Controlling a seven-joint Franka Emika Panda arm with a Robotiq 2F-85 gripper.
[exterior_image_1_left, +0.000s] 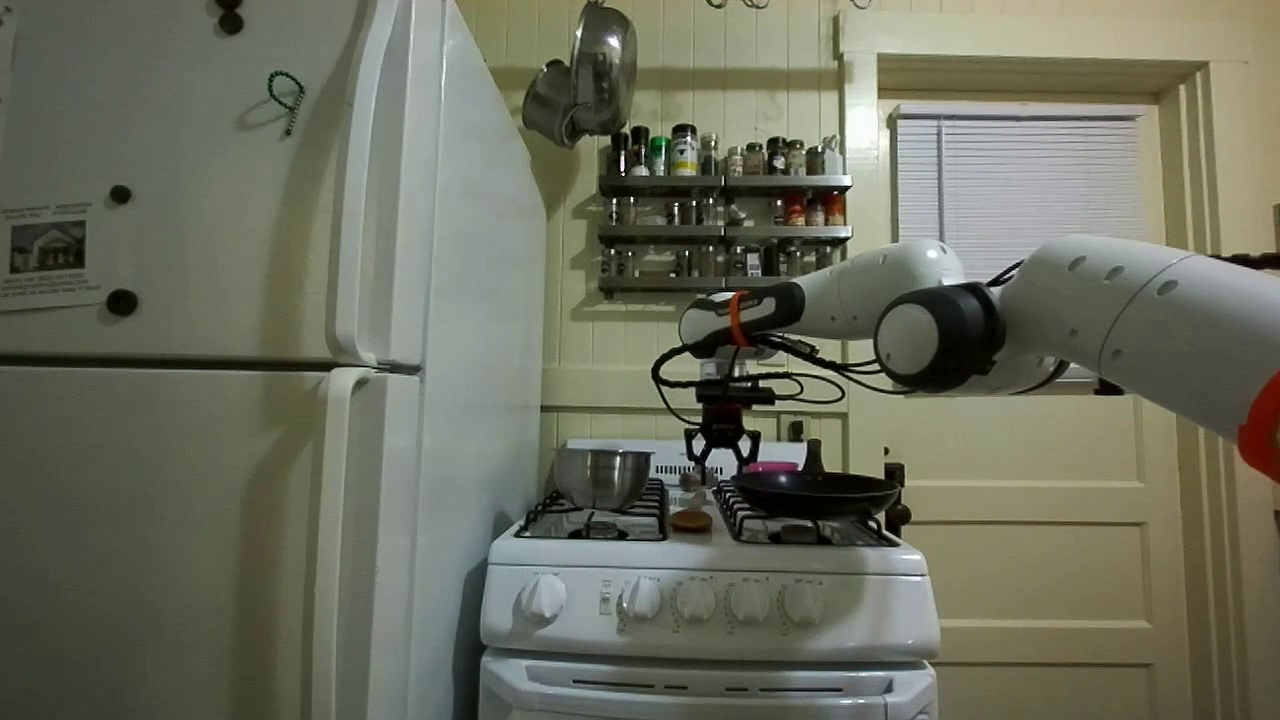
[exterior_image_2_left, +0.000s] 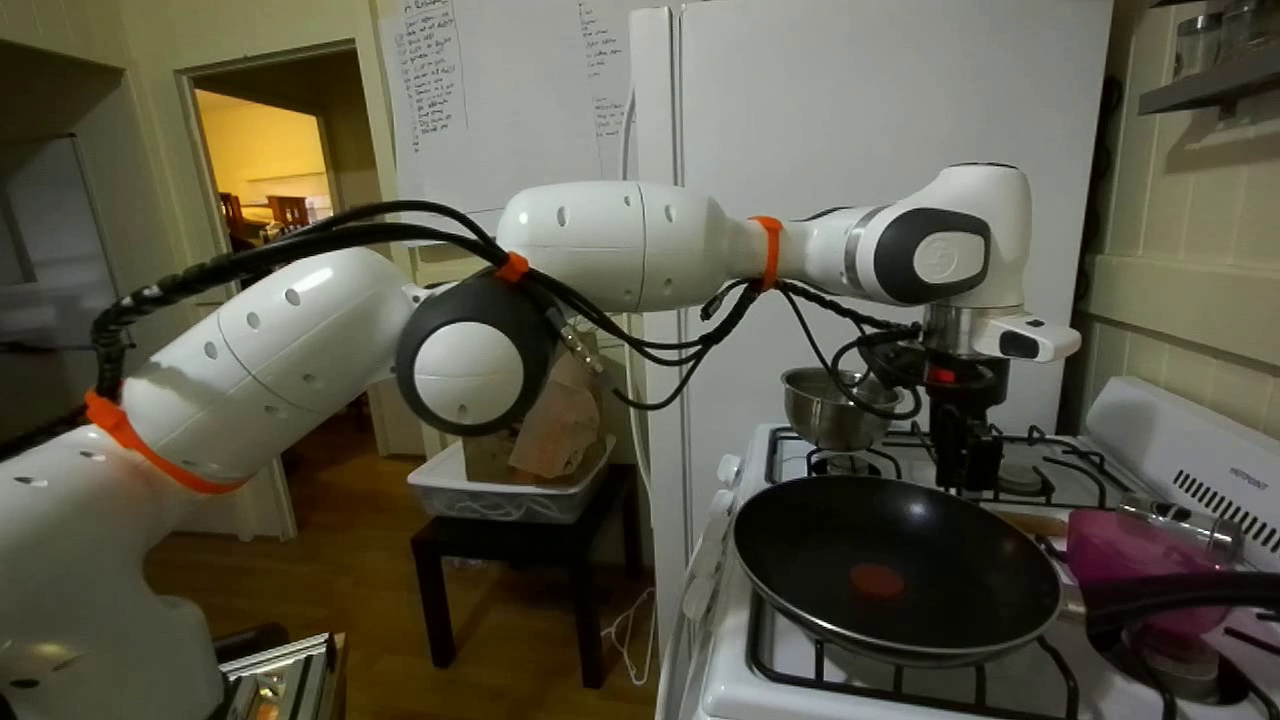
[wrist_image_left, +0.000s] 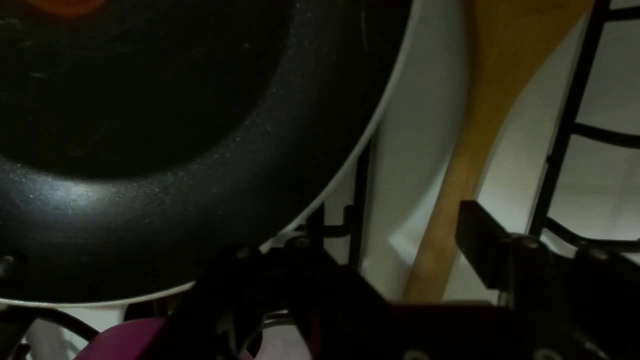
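Observation:
My gripper (exterior_image_1_left: 726, 470) points down over the back of the stove, with its fingers apart. A black frying pan (exterior_image_2_left: 888, 540) with a red centre spot sits on the right-hand burners. In the wrist view the left finger overlaps the pan's rim (wrist_image_left: 379, 114); whether they touch cannot be told. A wooden utensil (wrist_image_left: 459, 174) lies along the white strip between the grates. Its handle runs between my two fingers in that view, closer to the right finger (wrist_image_left: 480, 240), and neither visibly clasps it. Exterior view 1 shows its rounded end (exterior_image_1_left: 691, 521) near the stove front.
On the left burners stands a steel pot (exterior_image_1_left: 602, 478). Something pink and see-through (exterior_image_2_left: 1134, 558) is behind the pan, by the pan's handle (exterior_image_2_left: 1200, 590). The fridge (exterior_image_1_left: 492, 300) walls off the left side. Spice racks (exterior_image_1_left: 726, 228) hang above the stove.

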